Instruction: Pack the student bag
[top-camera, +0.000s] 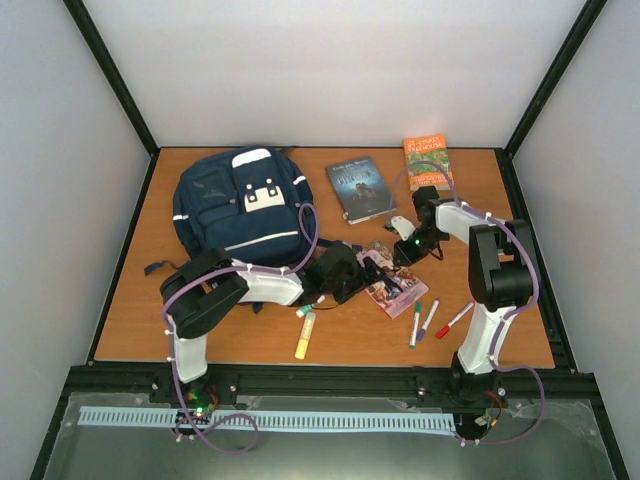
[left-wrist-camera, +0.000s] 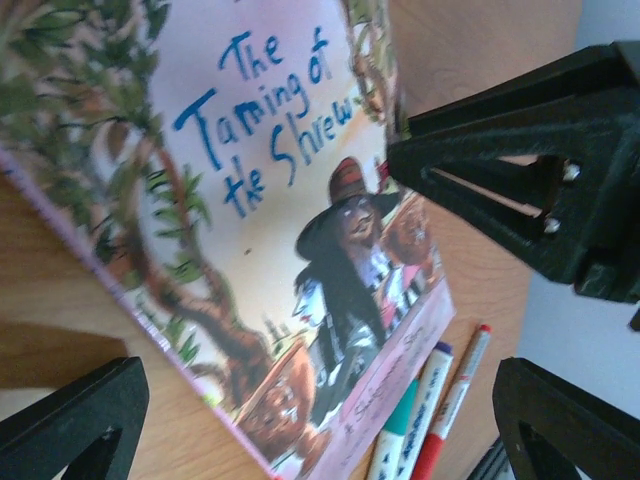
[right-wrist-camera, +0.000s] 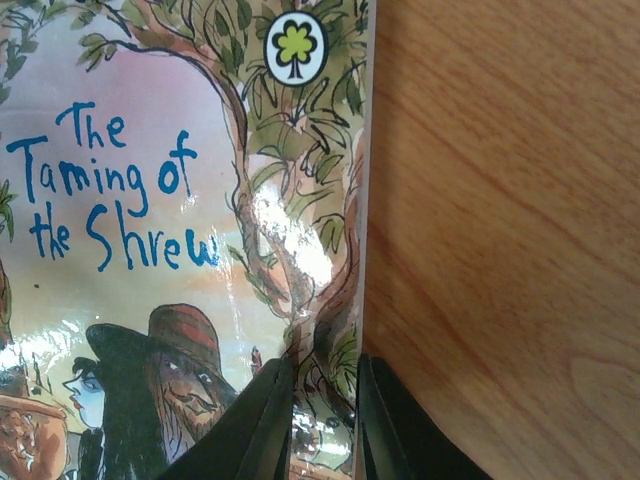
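Note:
The pink book (top-camera: 400, 294), titled The Taming of the Shrew, lies near the table's middle. In the right wrist view, the fingers of my right gripper close on the right edge of this book (right-wrist-camera: 130, 200). Over the book's left side in the top view, my left gripper (top-camera: 372, 278) stands open. From the left wrist view its fingers (left-wrist-camera: 325, 425) are wide apart, with the book (left-wrist-camera: 250, 200) lying beyond and between them. The navy backpack (top-camera: 245, 205) lies at the upper left, its inside hidden.
A dark book (top-camera: 360, 188) and an orange book (top-camera: 427, 163) lie at the back. Right of the pink book are a green marker (top-camera: 415, 325), a purple marker (top-camera: 428, 320) and a red marker (top-camera: 455, 320). A yellow tube (top-camera: 305, 335) lies at the front.

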